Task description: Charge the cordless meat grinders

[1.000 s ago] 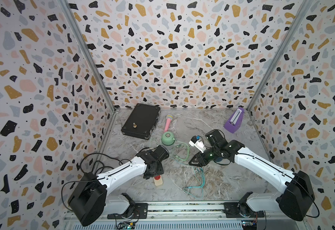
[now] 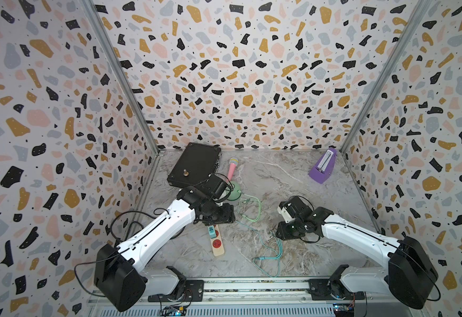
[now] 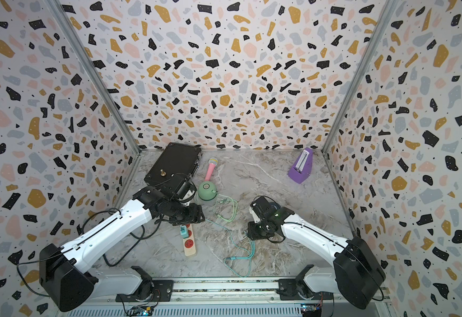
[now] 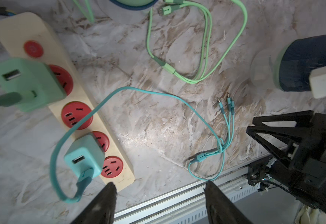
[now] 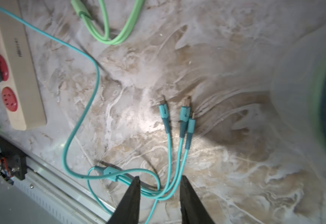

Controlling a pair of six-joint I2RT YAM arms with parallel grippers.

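Note:
A beige power strip (image 4: 120, 181) with red sockets carries a teal charger (image 4: 82, 158) and a green charger (image 4: 28, 84). From the teal charger a teal cable (image 4: 163, 93) runs to a splitter with three tips (image 5: 184, 112) lying loose on the table. My right gripper is part open above that cable's strands, nothing seen held. High over the strip, my left gripper stands open and empty. One grinder, green-topped (image 3: 207, 190), stands behind with a green cable (image 4: 241, 26) near it. A dark blue grinder (image 4: 306, 63) stands beside my right arm.
A black case (image 2: 194, 166), a pink microphone (image 2: 232, 168) and a purple metronome (image 2: 323, 166) occupy the back. Black cords loop at left. Marble between the two cables and at back centre is clear.
My left arm has risen and moved away from the strip, baring the teal charger. My right gripper has shifted right and lower, toward the teal cable's tips.

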